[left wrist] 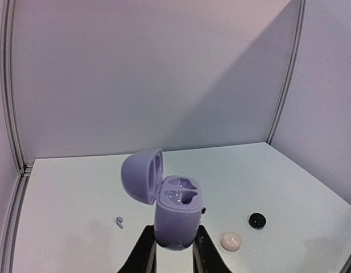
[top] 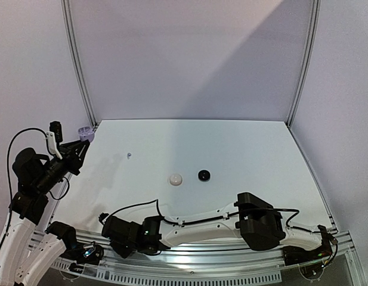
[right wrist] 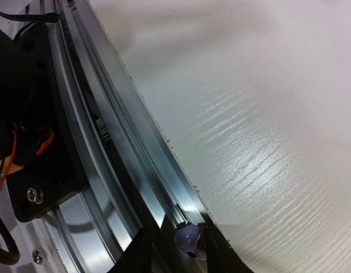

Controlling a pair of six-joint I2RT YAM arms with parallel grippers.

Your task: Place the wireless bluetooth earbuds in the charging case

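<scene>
The light purple charging case has its lid tipped open, with hollow slots showing on top. My left gripper is shut on its lower body and holds it up off the table at the left side. One small purple earbud lies on the left part of the table. A second purple earbud is down at the metal rail by the table's front edge. My right gripper stands part open there, its fingers on either side of this earbud; whether they touch it is unclear.
A white round object and a black round object sit mid-table. Metal rails with grooves run along the front edge beside the white tabletop. The back of the table is clear.
</scene>
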